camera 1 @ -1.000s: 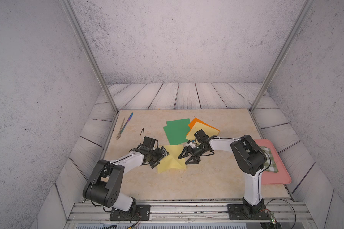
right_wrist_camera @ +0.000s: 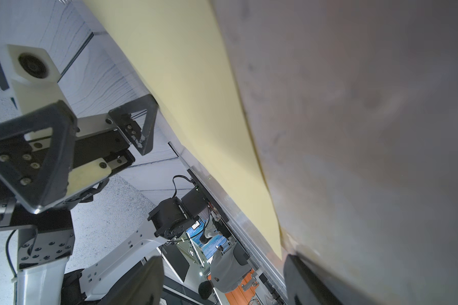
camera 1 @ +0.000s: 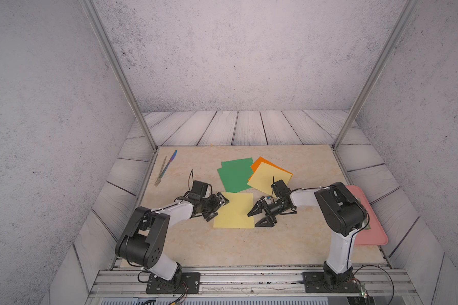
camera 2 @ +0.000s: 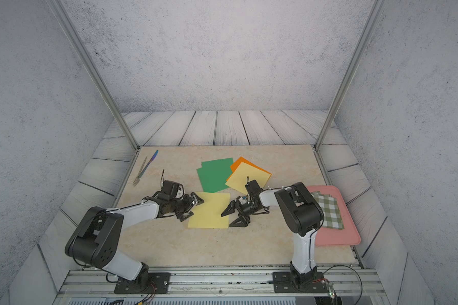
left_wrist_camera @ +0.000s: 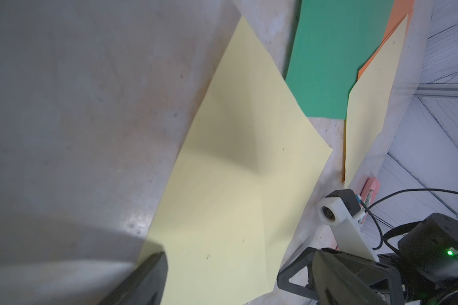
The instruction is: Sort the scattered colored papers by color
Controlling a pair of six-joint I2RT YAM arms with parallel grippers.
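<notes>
A pale yellow sheet (camera 1: 234, 210) (camera 2: 208, 210) lies at the front middle, between my grippers. My left gripper (camera 1: 216, 207) (camera 2: 190, 206) is open over its left side, holding nothing. My right gripper (camera 1: 258, 216) (camera 2: 233, 216) stands open at its right edge, nothing between its fingers; the sheet's corner shows near its fingers in the right wrist view. Behind lie overlapping green sheets (camera 1: 235, 175) (camera 2: 213, 175) and, to their right, a yellow sheet (camera 1: 267, 172) on an orange one (camera 1: 262, 161).
A pink tray (camera 1: 370, 233) with a checked cloth (camera 2: 330, 211) is at the far right, partly behind my right arm. A knife and a fork (camera 1: 168, 165) lie at the back left. The front of the table is otherwise clear.
The front yellow sheet has gone from creased to flatter and shifted slightly right. My right gripper moved right and toward the front; my left moved slightly right.
</notes>
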